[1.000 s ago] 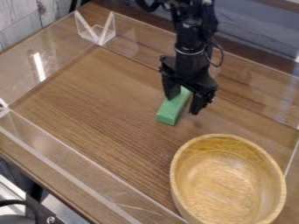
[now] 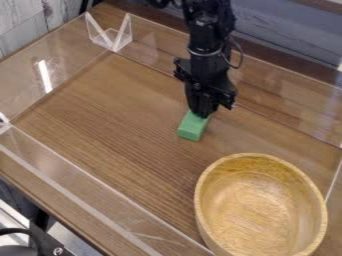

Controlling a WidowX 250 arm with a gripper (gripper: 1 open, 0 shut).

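My black gripper [image 2: 205, 103] hangs from the top centre, directly over a green block [image 2: 194, 125] lying on the wooden table [image 2: 100, 140]. Its fingers are at the block's upper end and hide part of it. Whether they hold the block or how far apart they stand is unclear.
A large yellow oval bowl [image 2: 261, 208] fills the lower right. A white wire-like object [image 2: 111, 31] stands at the upper left. The left and middle of the table are clear. A dark object, possibly a cable, is at the bottom left corner.
The gripper's fingers have drawn inward over the upper part of the green block, covering more of it; earlier they were spread wider around it.
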